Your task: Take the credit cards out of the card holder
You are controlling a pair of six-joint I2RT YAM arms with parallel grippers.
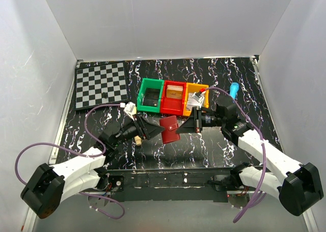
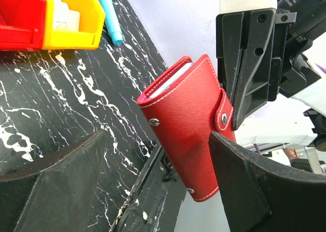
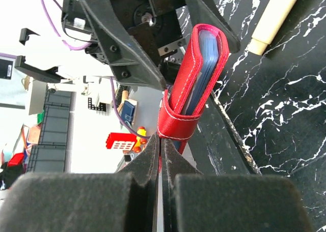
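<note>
The red leather card holder (image 1: 169, 131) (image 2: 183, 135) (image 3: 175, 115) is held upright over the middle of the table by my right gripper (image 1: 184, 126), shut on its side by the snap strap. Blue-grey cards (image 3: 202, 69) show inside its top slot in the right wrist view. My left gripper (image 1: 152, 128) stands open at the holder's other side, its fingers spread around the near part of it without visibly closing on it.
Green (image 1: 150, 94), red (image 1: 173, 111) and yellow (image 1: 196, 87) bins stand behind. A blue cylinder (image 1: 234, 89) lies at right, a checkered board (image 1: 100, 84) back left, a cream cylinder (image 3: 270, 21) beneath my left arm.
</note>
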